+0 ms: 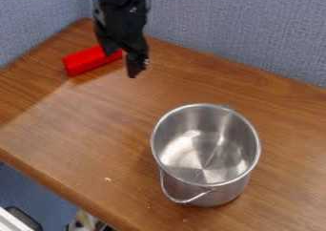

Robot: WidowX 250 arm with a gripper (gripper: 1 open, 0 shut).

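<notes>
A red rectangular block [84,61] lies on its side at the back left of the wooden table [114,139]. The dark gripper [122,61] is over the right part of it, pointing down and blurred; whether it is open or shut, or touching the red object, is unclear. A steel pot [204,154] with a wire handle stands at the front right.
The middle of the table and its right side behind the pot are clear. A blue padded wall [242,30] runs along the back, and another borders the left edge.
</notes>
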